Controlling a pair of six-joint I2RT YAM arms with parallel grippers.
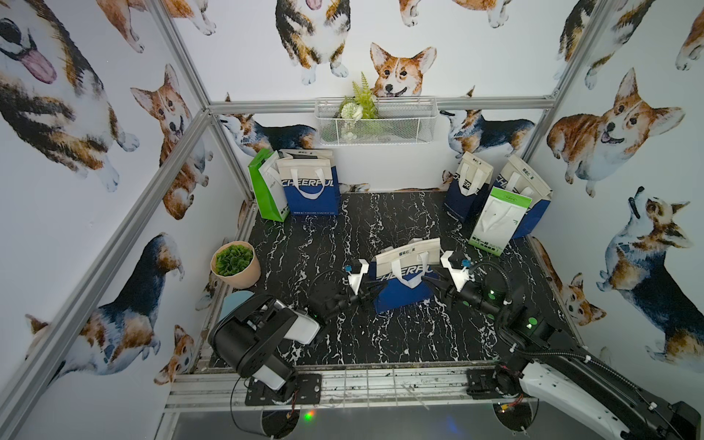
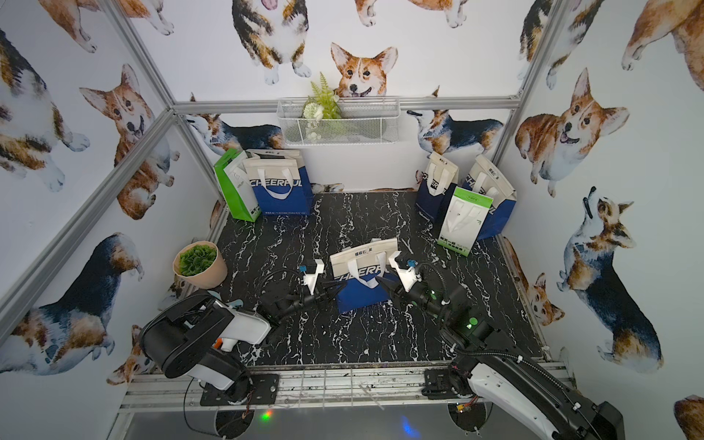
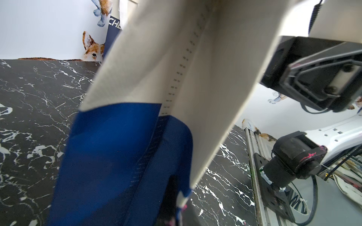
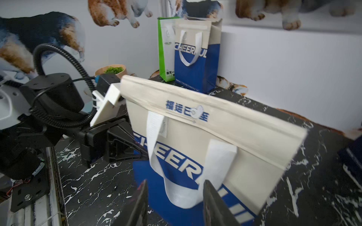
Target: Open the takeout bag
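A blue-and-cream CHEERFUL bag [image 1: 402,293] [image 2: 363,293] stands at the middle front, its cream top band [image 4: 218,109] folded, a round white sticker [image 4: 196,111] on it, white handles hanging over the print. My left gripper is at the bag's left end, shut; whether it pinches any paper is hidden. The left wrist view is filled by the bag's side gusset [image 3: 109,158]. My right gripper stands open in front of the bag's right half, fingers either side of the hanging handle's lower part.
More bags stand at the back left [image 1: 311,201] and back right [image 1: 498,227]. A potted plant [image 1: 234,260] is at the left. A wire basket [image 1: 410,128] hangs on the back wall. The middle back of the table is clear.
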